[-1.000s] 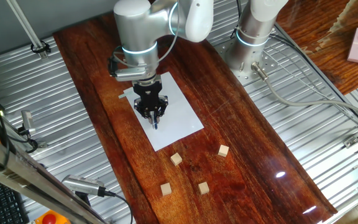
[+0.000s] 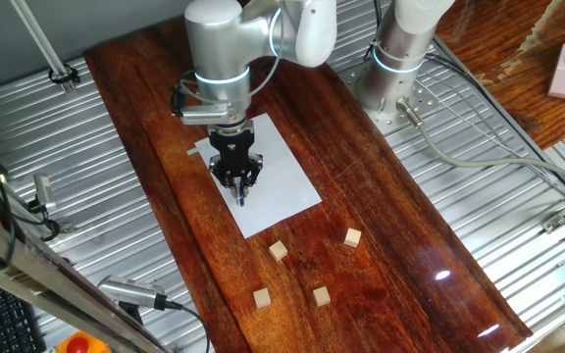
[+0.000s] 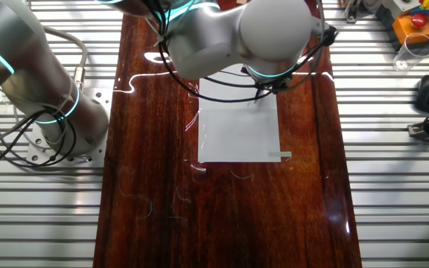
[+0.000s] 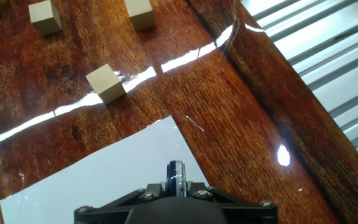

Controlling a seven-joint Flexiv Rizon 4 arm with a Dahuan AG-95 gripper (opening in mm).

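Note:
Over the left part of a white sheet of paper (image 2: 287,191), my gripper (image 2: 241,200) points down with its fingers together. The wrist view shows a narrow, dark-blue, pen-like object held between the fingertips of the gripper above the paper (image 4: 117,168). Whether the tips touch the sheet cannot be told. In the second exterior view the arm hides the gripper, while the near part of the paper (image 3: 237,138) shows blank.
Several small wooden cubes lie apart beyond the paper, the closest being one cube (image 2: 279,250); another cube (image 2: 351,237) sits further right. A patterned strip (image 3: 279,154) lies at the paper's corner. Bare wooden table (image 3: 199,216) extends on the paper's other side.
Across the last second my gripper has shifted very slightly left over the paper, its fingers staying together. The cubes and the sheet have not moved.

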